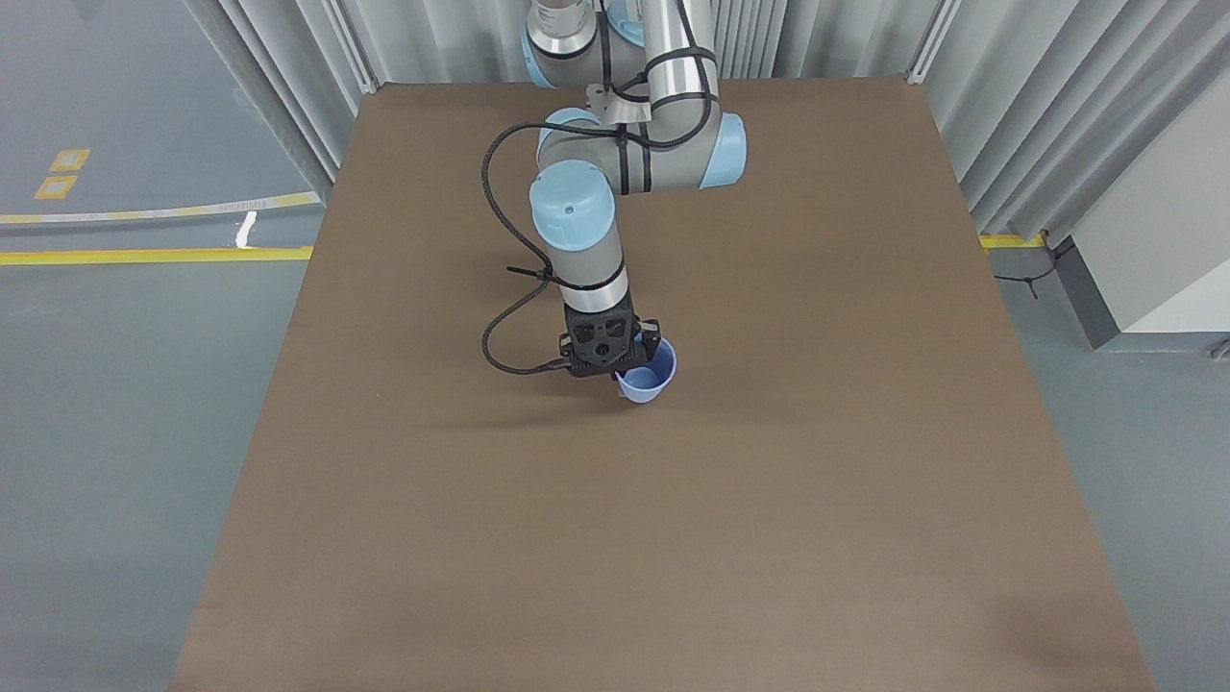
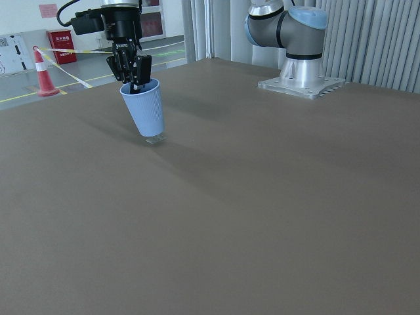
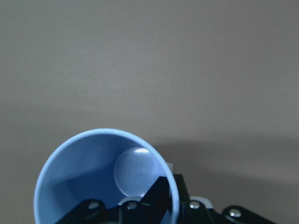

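Observation:
A light blue ribbed cup is held by my black gripper near the middle of the brown table. The left view shows the cup nearly upright, slightly tilted, with my gripper gripping its rim from above. In the wrist view my gripper is closed on the rim of the cup, one finger inside and one outside. A small clear piece shows beneath the cup; whether they touch is hard to tell.
The robot's base stands at the back of the table. The rest of the tabletop is bare. Curtains line the back, and a traffic cone stands on the floor beyond.

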